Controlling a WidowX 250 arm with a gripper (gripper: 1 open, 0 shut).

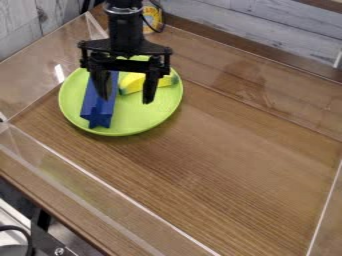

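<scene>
A black gripper (128,80) hangs open over a green plate (142,119), its fingers pointing down. Under its left side a blue block (96,106) lies along the plate's left half. A yellow item (164,80) is on the plate behind the right finger, partly hidden by the gripper. Whether the fingers touch either item is unclear.
At the back, behind the arm, stands a yellow object (152,17), partly hidden. The wooden table (227,150) is clear to the right and in front. Pale walls border it at the back and left.
</scene>
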